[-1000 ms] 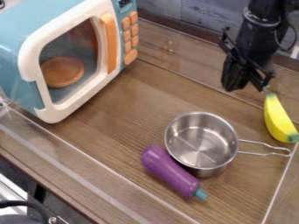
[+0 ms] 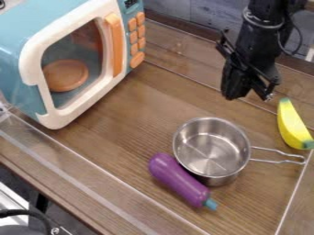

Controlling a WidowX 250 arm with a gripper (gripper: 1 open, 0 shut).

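Observation:
My black gripper (image 2: 249,84) hangs at the upper right, above the wooden surface and just up-left of a yellow banana (image 2: 292,124); it looks shut, with nothing visible between its fingers. A steel pot (image 2: 211,147) with a wire handle sits at centre right. A purple eggplant (image 2: 179,179) lies in front-left of the pot. A toy microwave (image 2: 37,41) with orange buttons stands at the upper left, an orange round piece (image 2: 66,73) seen through its door.
The middle of the wooden worktop (image 2: 117,138) between microwave and pot is clear. A grey back wall runs behind the arm. Clear edging runs along the front left and the right side.

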